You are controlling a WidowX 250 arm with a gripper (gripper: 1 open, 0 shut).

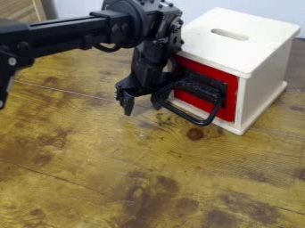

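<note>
My black gripper [143, 96] hangs low over the wooden floor, just in front of the left side of a white wooden box [245, 40] with a red front panel [227, 109]. A black door or panel with a looped black handle [205, 119] is on the red front, close to the gripper's right. The fingers point down; whether they are open or shut, or touch anything, I cannot tell in this dark cluster.
The box has a slot in its top and stands at the back right. The wooden floor [119, 178] in the front and left of the view is clear.
</note>
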